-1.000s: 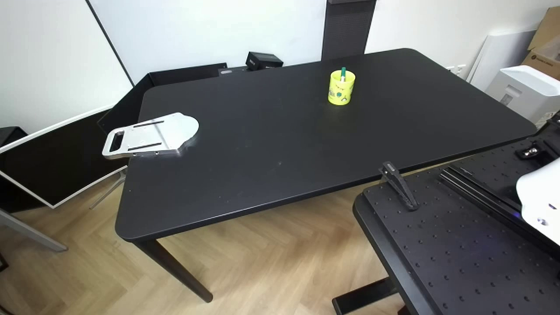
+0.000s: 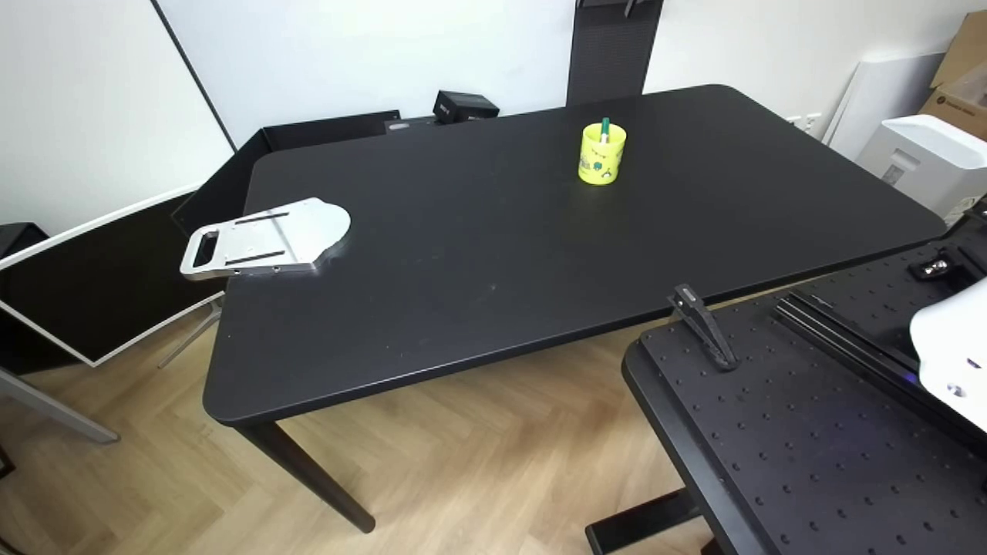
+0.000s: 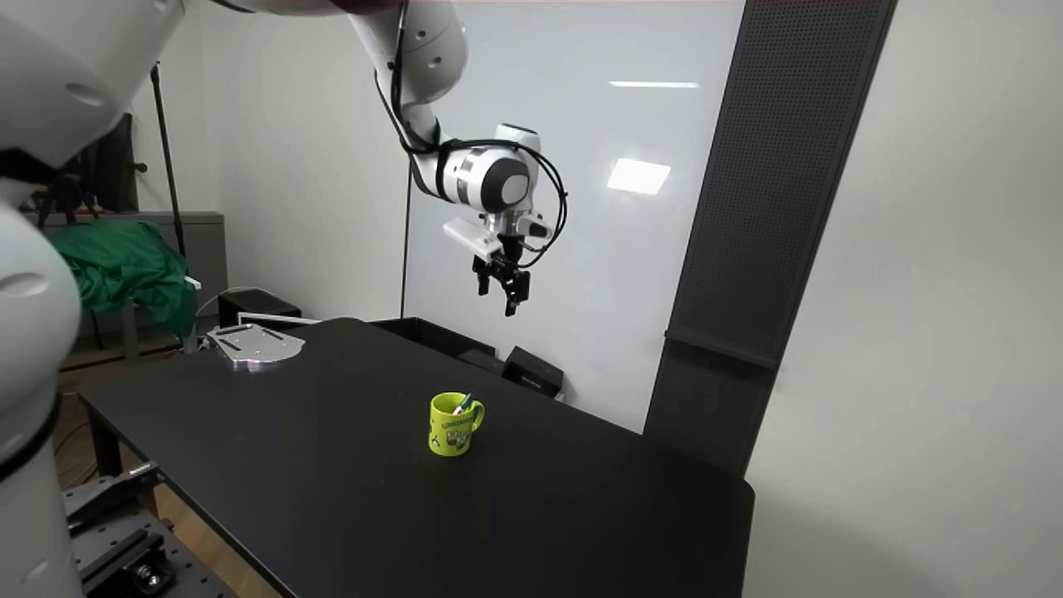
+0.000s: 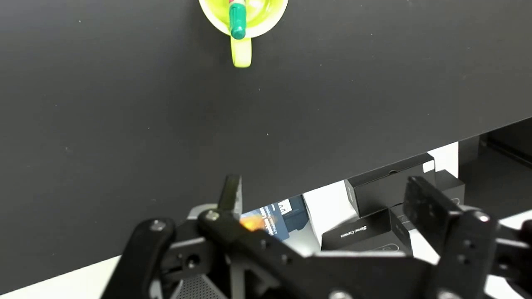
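On the black table (image 2: 444, 268) stands an upright yellow-green mug (image 2: 599, 163) with printed figures. A marker with a green cap (image 2: 605, 129) leans inside it, cap end up. In the wrist view the mug (image 4: 269, 22) is cut off by the top edge, its handle (image 4: 242, 54) pointing down toward my gripper. The fingers stand wide apart with nothing between them. Exterior view 2 has my gripper (image 3: 498, 291) high above the table's far side, well clear of the mug (image 3: 450, 430).
A silver plate with a handle slot (image 2: 277, 236) overhangs the table's left edge. Black boxes (image 4: 391, 184) lie beyond the back edge, below the gripper in the wrist view. A perforated black bench (image 2: 814, 416) adjoins the front right. Most of the tabletop is bare.
At the top of exterior view 1, a small dark part of the gripper now shows before a black panel. The mug, marker and plate have not moved.
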